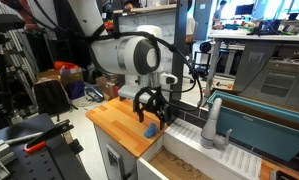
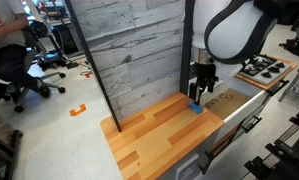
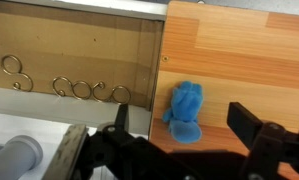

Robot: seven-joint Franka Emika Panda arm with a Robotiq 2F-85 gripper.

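A small blue object (image 3: 185,108), soft-looking and lumpy, lies on the wooden counter (image 3: 224,65) near its edge by the drawer. In exterior view 1 the same blue object (image 1: 151,130) sits below my gripper (image 1: 152,109), and exterior view 2 shows the blue item (image 2: 196,106) under the hand as well. My gripper points down with its fingers spread wide, one to each side of the object in the wrist view. Nothing is held between them. Just how much height separates the fingertips from the object I cannot tell.
An open drawer (image 3: 79,55) with several curled metal pieces in its bottom adjoins the counter. Close to it stands a grey-white faucet (image 1: 212,120) on a white ledge. A teal trough (image 1: 254,120) lies behind. Much of the wooden top is bare.
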